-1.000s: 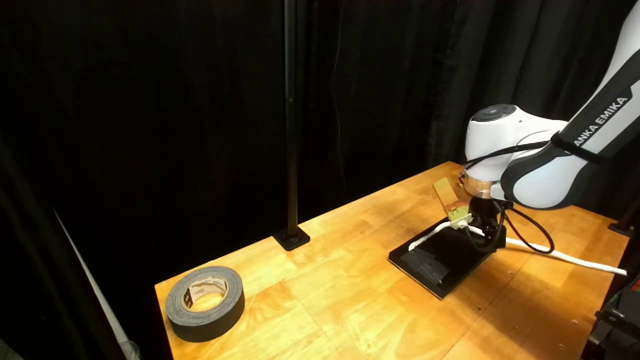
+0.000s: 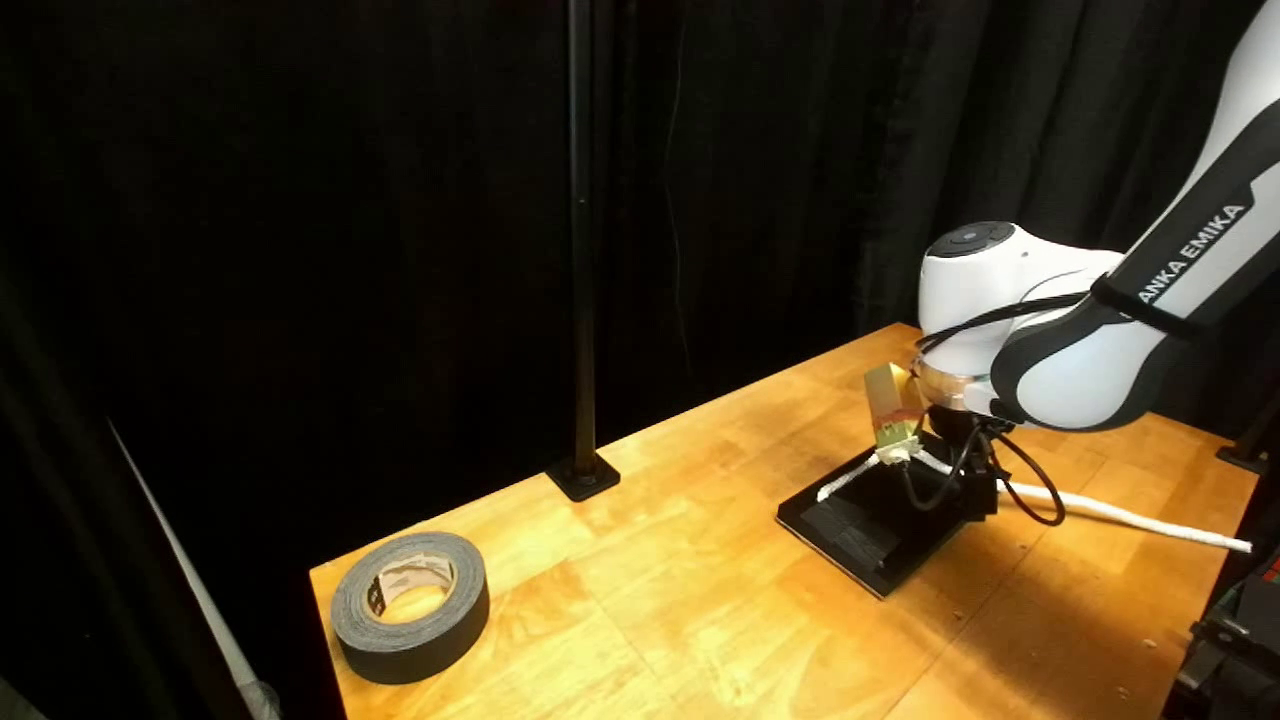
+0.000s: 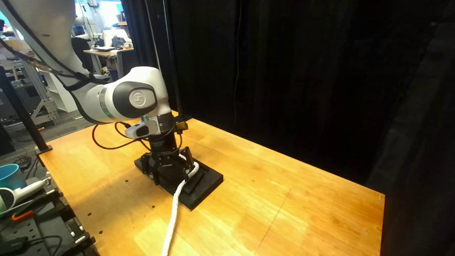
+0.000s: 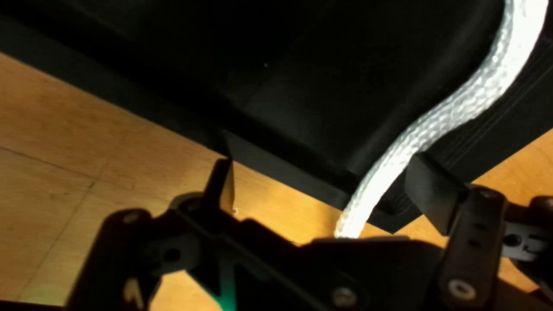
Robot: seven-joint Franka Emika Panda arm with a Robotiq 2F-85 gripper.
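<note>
A white braided rope curves over a black rectangular board on the wooden table. In the wrist view it passes between the spread fingers of my gripper, close against the right-hand finger and well away from the left one. The fingers are open around the rope. Seen from exterior view 2, the gripper is low over the board, and the rope runs off toward the front edge. A short rope end shows in exterior view 1, while the gripper hides the middle stretch.
A roll of grey tape lies at the table's far left corner in exterior view 1. Black posts rise at the table edge, one with its base behind the clear middle. Dark curtains hang behind.
In exterior view 1 my arm and gripper have shifted a little left and lower over the board. The visible rope ends and the tape lie almost as before.
</note>
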